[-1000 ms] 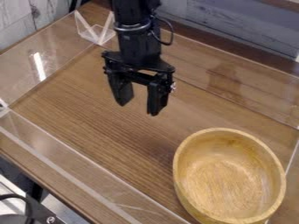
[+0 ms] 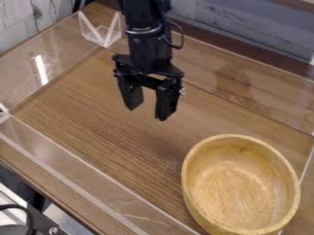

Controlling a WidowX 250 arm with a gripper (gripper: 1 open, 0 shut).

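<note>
The black robot arm comes down from the top centre of the camera view, its gripper (image 2: 149,99) hanging above the bare middle of the wooden table (image 2: 92,142). The gripper stands open, with two dark fingers apart and no object visible between them. A large empty yellow bowl (image 2: 240,184) sits at the lower right, well away from the gripper.
A small clear plastic item (image 2: 101,27) is at the back left, near the wall. Clear strips run along the table's left edge, and a black cable lies at the lower left corner. The table's centre and right back are free.
The gripper has shifted very slightly, with its fingers at a somewhat different angle. The bowl and the rest of the scene look unchanged.
</note>
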